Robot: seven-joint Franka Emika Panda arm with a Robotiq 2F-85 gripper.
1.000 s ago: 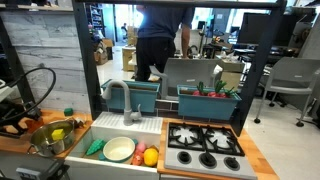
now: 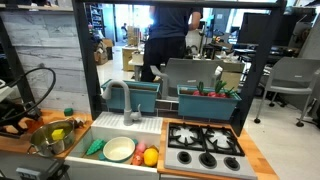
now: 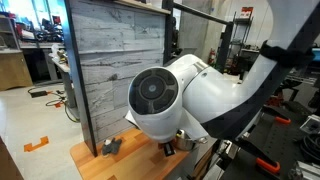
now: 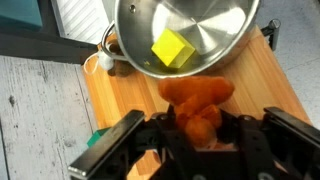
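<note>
In the wrist view, an orange-brown object point(image 4: 197, 98) lies between the fingers of my gripper. The fingers stand on either side of it, and whether they press on it cannot be told. Just beyond is a shiny metal pot point(image 4: 215, 32) with a yellow block point(image 4: 173, 48) inside. The orange-brown object overlaps the pot's near rim in this view. Exterior view 1 has the pot point(image 2: 47, 149) on the wooden counter at the left, with my gripper close by on its left. In exterior view 2 the arm's white body mostly hides the gripper.
Right of the pot is a sink point(image 2: 145, 128) holding a pale bowl point(image 2: 119, 149) and several colourful items. A stove point(image 2: 205, 148) stands farther right. Behind the pot rises a grey plank wall point(image 2: 45, 48). Bare wood point(image 4: 285, 80) shows beside the pot.
The arm, pot and yellow block look the same in exterior view 1. Only the person in the background has shifted.
</note>
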